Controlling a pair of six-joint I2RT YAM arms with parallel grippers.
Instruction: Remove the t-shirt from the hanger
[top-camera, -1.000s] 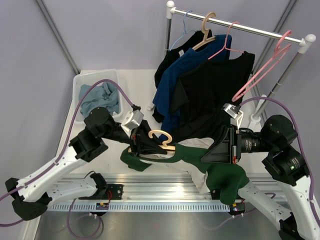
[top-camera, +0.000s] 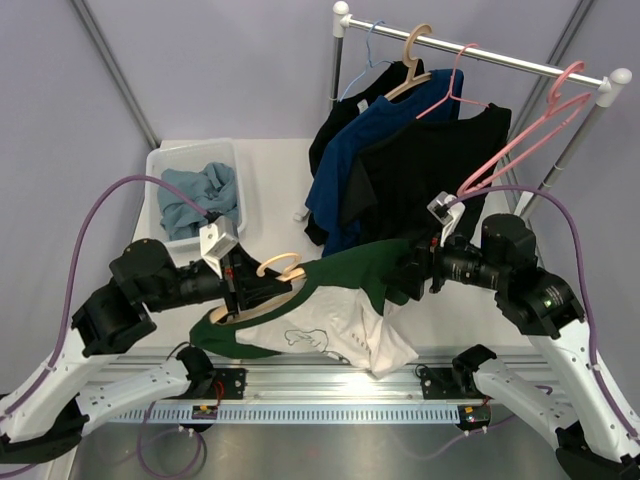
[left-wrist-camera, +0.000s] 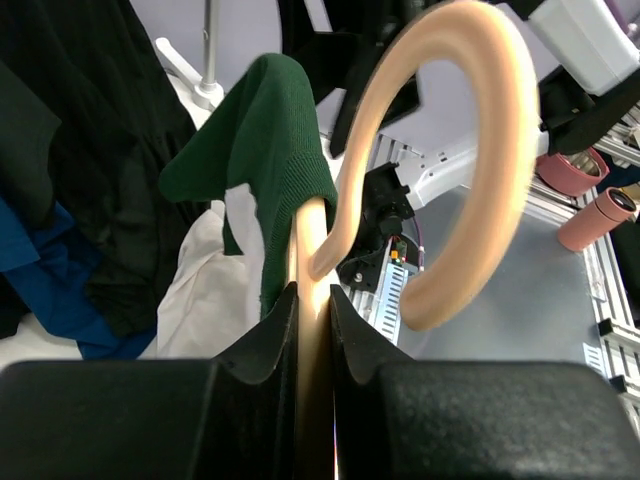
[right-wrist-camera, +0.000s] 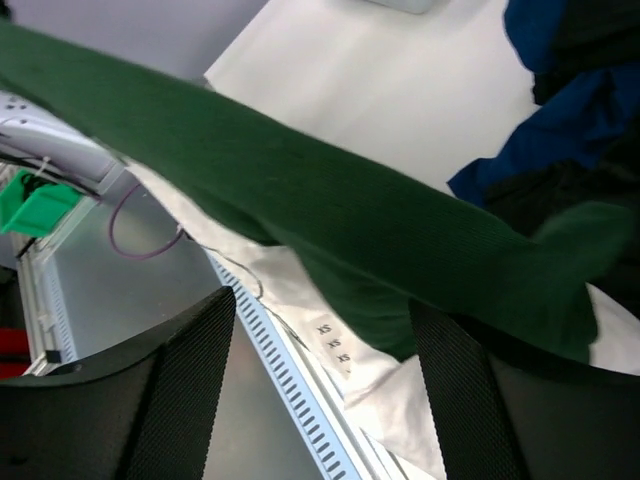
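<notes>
My left gripper (top-camera: 240, 280) is shut on the wooden hanger (left-wrist-camera: 312, 350), whose hook (left-wrist-camera: 470, 150) rises above the fingers. The green and white T-shirt (top-camera: 340, 325) hangs from it toward the right; its green part (left-wrist-camera: 255, 150) covers the hanger's far end in the left wrist view. My right gripper (top-camera: 420, 270) is at the shirt's green right end. In the right wrist view its fingers stand apart, with green cloth (right-wrist-camera: 400, 230) beyond them; whether any lies between them is unclear.
A rack (top-camera: 480, 52) at the back right holds black and blue shirts and an empty pink hanger (top-camera: 520, 140). A white basket (top-camera: 160, 220) with grey-blue cloth stands at the back left. Free table (top-camera: 265, 190) shows between them.
Both grippers have moved left, the left one carrying the hanger with the shirt. The shirt's green right end has risen, and more of its white part shows.
</notes>
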